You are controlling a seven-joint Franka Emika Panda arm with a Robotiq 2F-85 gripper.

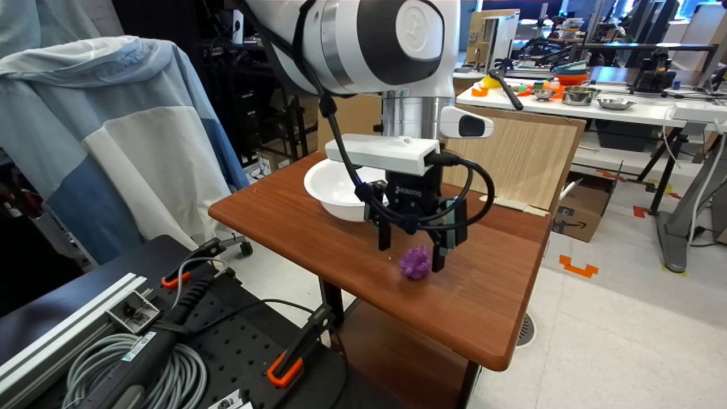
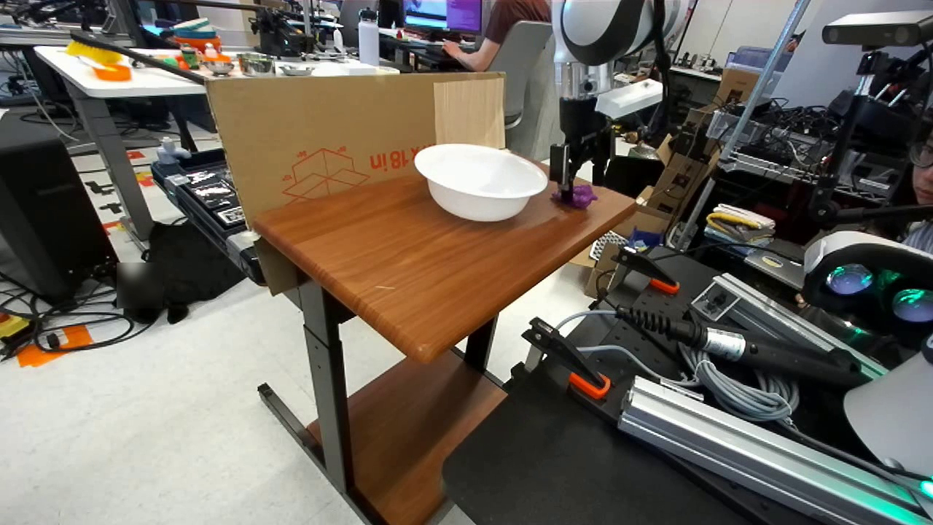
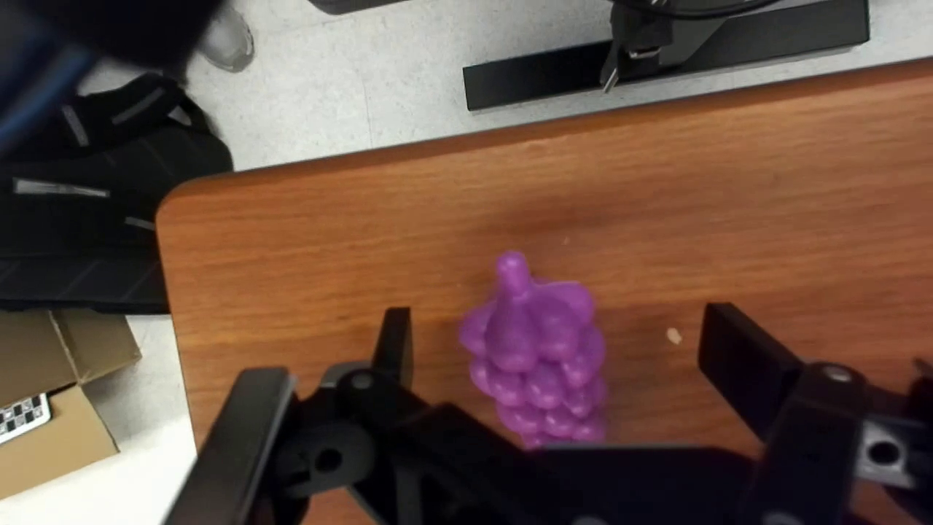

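A purple toy bunch of grapes lies on the brown wooden table, its stem pointing toward the near edge in the wrist view. My gripper is open above it, one finger on each side and bare wood between each finger and the grapes. In exterior view 1 the gripper is low over the grapes. The far end of the grapes is hidden behind the gripper's body in the wrist view. A wide white bowl stands on the same table, partly covered by the gripper in exterior view 1.
Upright cardboard lines the table's back side. Beyond the front edge is a black bench with orange-tipped clamps, cables and a metal rail. Bare table lies on the bowl's side away from the grapes.
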